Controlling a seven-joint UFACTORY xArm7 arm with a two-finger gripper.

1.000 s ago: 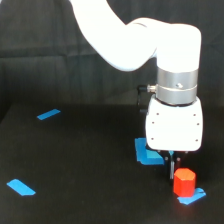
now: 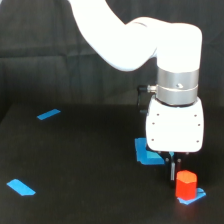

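A red block (image 2: 186, 185) with a many-sided outline stands at the lower right of the camera view. It rests on or just in front of a blue patch (image 2: 199, 195), which it partly covers. The white hand of the arm hangs over this spot, and the dark fingers of my gripper (image 2: 176, 172) reach down right behind and beside the block. They are small and dark against the black surface, so neither their opening nor any contact with the block can be made out.
A larger blue piece (image 2: 147, 151) lies partly behind the hand. Two other blue patches lie at the left, one farther back (image 2: 49, 114) and one nearer (image 2: 20, 188). The dark surface between them is bare.
The red block appears slightly farther right and nearer the camera than a second ago. Slightly more of the fingers shows beside it. The blue pieces stay where they were.
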